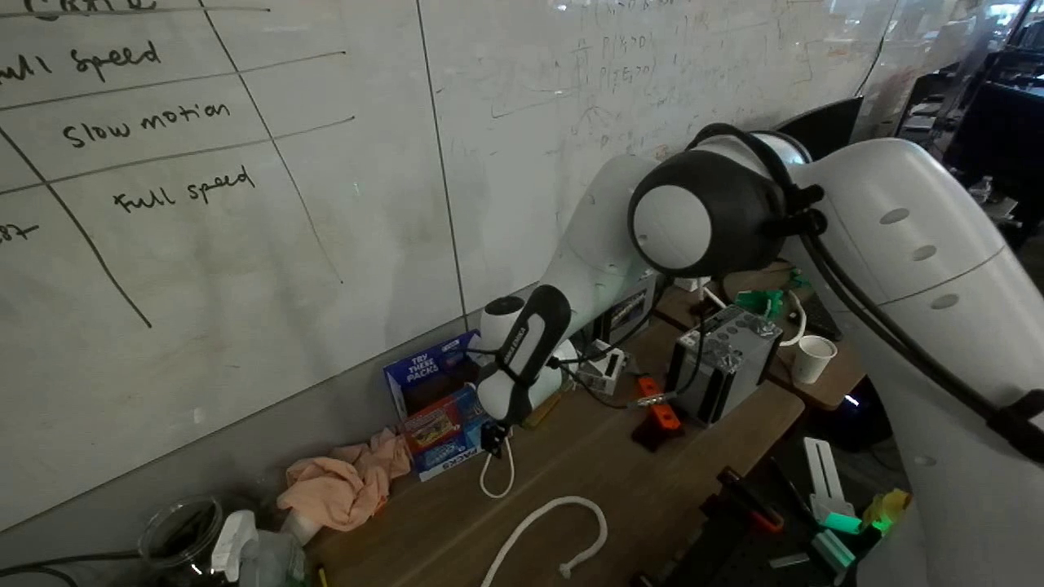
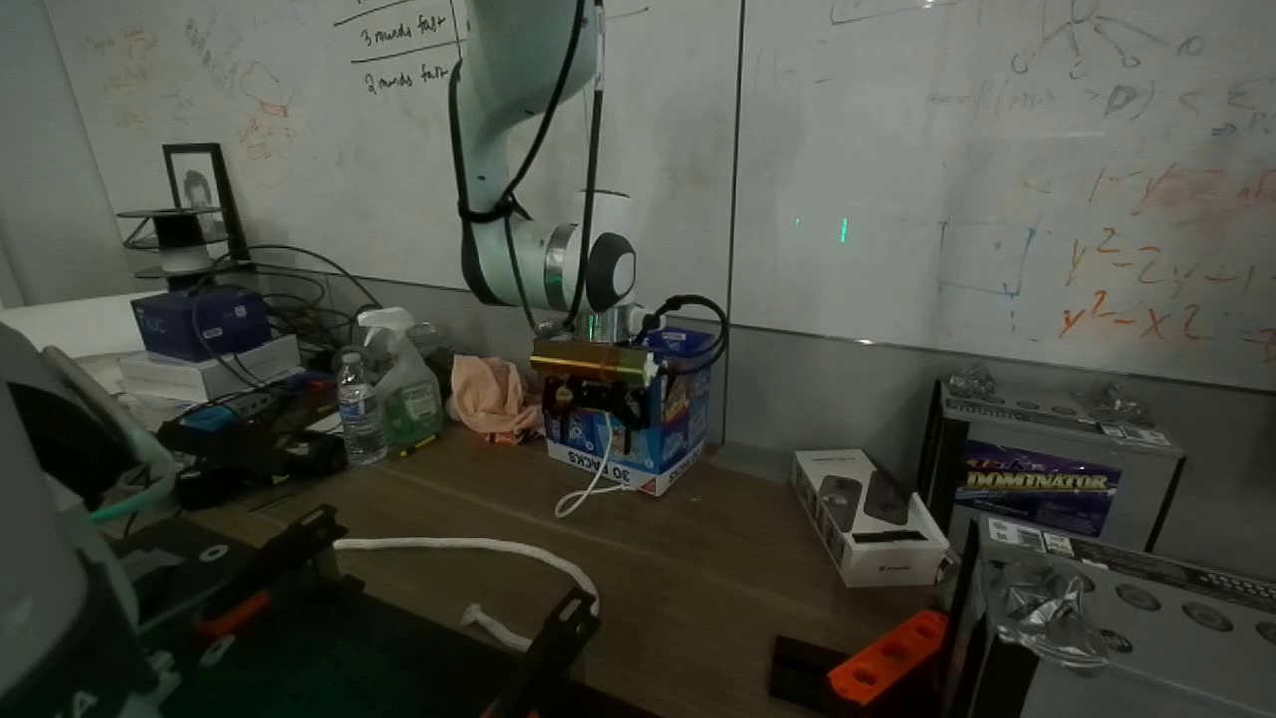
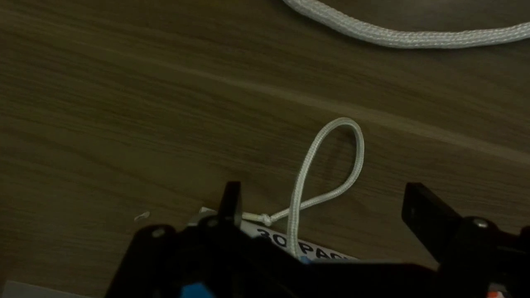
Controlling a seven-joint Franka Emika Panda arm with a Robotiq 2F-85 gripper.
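My gripper is open, its black fingers wide apart on either side of a thin white cord [image 3: 360, 154] in the wrist view. The cord forms a loop on the wooden table, and a small knot shows beside the left finger. One strand runs up the front of a blue snack box [image 2: 684, 433] that stands against the whiteboard. In exterior view 2 the gripper [image 2: 594, 425] hangs in front of this box. A thicker white rope [image 1: 582, 502] lies curved on the table, apart from the gripper.
An orange cloth [image 2: 490, 397] lies left of the box, near a green spray bottle [image 2: 409, 401] and a water bottle [image 2: 359, 413]. To the right are a white phone box [image 2: 863, 521], an orange tool [image 2: 891, 658] and large batteries [image 2: 1047, 479]. Mid-table is mostly bare.
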